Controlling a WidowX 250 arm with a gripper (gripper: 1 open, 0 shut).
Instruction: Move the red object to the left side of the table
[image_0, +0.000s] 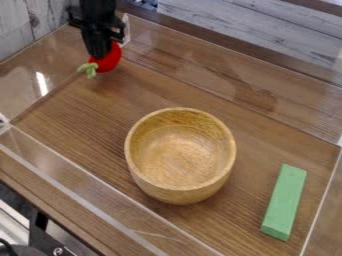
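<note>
At the upper left of the camera view, the red object (110, 58) with a pale green tip (88, 69) is in the grip of my black gripper (100, 52). The gripper comes down from the top edge and covers part of the object. Its fingers are shut around the red part, and the green end sticks out toward the lower left. Below it is the left part of the wooden table (80, 115). Whether the object touches the tabletop I cannot tell.
A round wooden bowl (144, 150) stands at the lower middle, empty. A green block (283, 202) lies at the right. Bare wood surrounds the gripper to its right and below. Wooden wall boards (247, 25) run behind the far edge.
</note>
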